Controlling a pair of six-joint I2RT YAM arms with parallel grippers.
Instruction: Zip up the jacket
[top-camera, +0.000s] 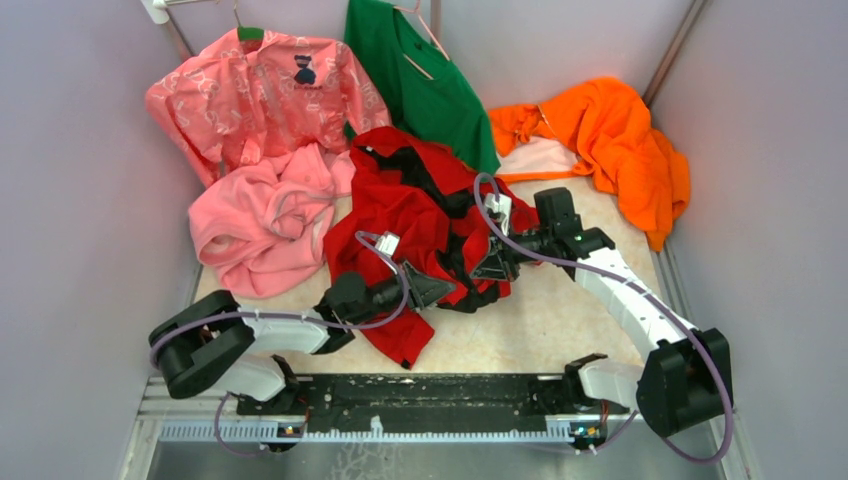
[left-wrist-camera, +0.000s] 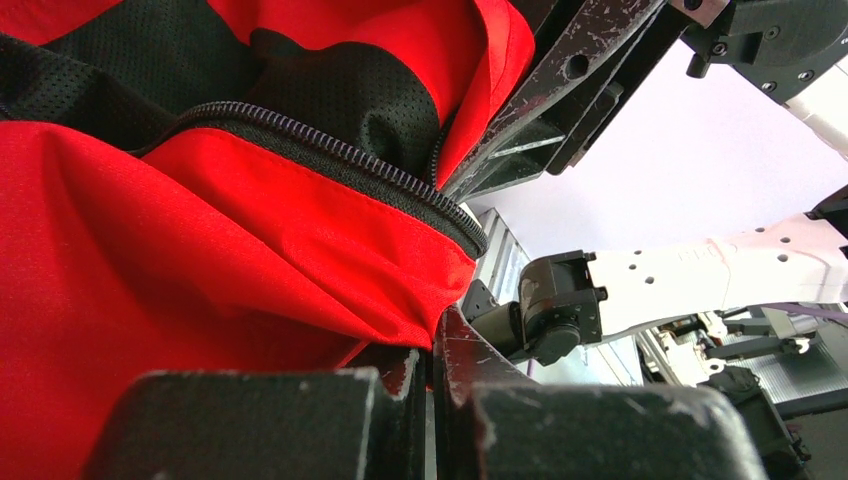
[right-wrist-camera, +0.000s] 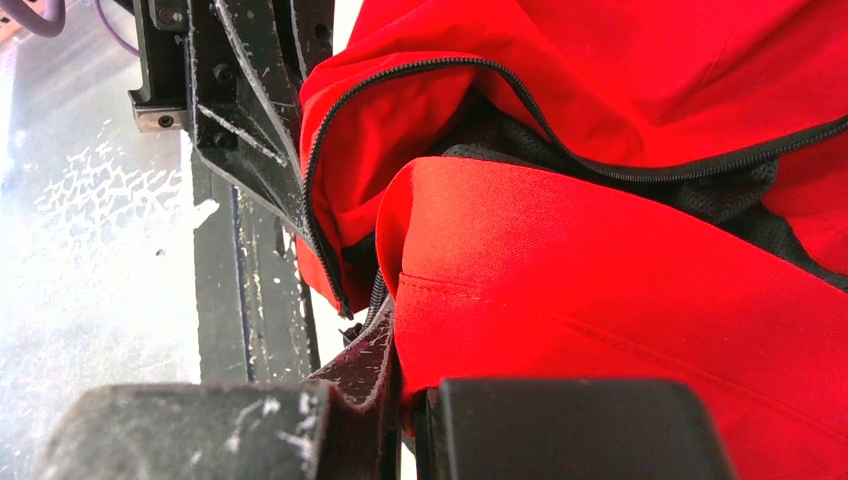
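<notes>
A red jacket with black mesh lining lies open in the middle of the table. My left gripper and right gripper are close together at its lower front. In the left wrist view, red cloth gathers into the shut fingertips below one row of dark zipper teeth. The right wrist view has a fold of red cloth running in between the other shut fingers. Beyond that fold, the opposite zipper edge curves down toward my left gripper, its lower end hanging free. No slider can be made out.
Pink garments lie to the left, and a pink patterned jacket hangs behind them. A green top hangs at the back, an orange garment at the right. Bare table shows at the front right.
</notes>
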